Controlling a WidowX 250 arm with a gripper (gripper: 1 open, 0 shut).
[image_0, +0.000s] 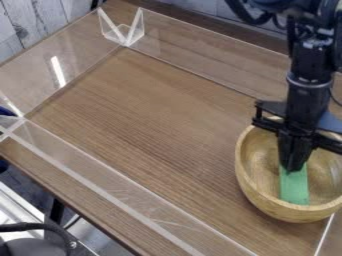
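A black robot arm comes down from the upper right, and its gripper is low inside a tan wooden bowl at the right of the wooden table. A green object lies in the bowl just under the fingertips. The gripper looks shut; whether it touches the green object is hard to tell.
The wooden table is clear across its middle and left. Clear plastic edging runs along the left and back. A dark cable or part shows at the lower left, beyond the table edge.
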